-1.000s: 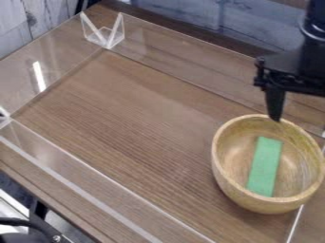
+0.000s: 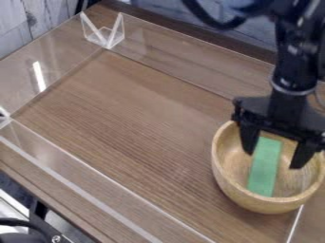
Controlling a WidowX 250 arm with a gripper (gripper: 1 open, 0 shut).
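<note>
My gripper (image 2: pixel 271 128) hangs over the back half of a light wooden bowl (image 2: pixel 238 189) at the right of the camera view, its dark fingers pointing down toward a green block (image 2: pixel 264 174) lying inside. The block looks long and flat. The fingertips are dark and partly blurred, and I cannot tell how far apart they stand or whether they touch the block's upper end.
The wooden table (image 2: pixel 114 114) is mostly clear in the middle and left. A small clear V-shaped plastic object (image 2: pixel 105 30) is at the back left. The table's edge runs along the lower left, with dark cables beyond.
My gripper has come down and forward from above the bowl's back to just over its interior. The bowl and green block look unmoved.
</note>
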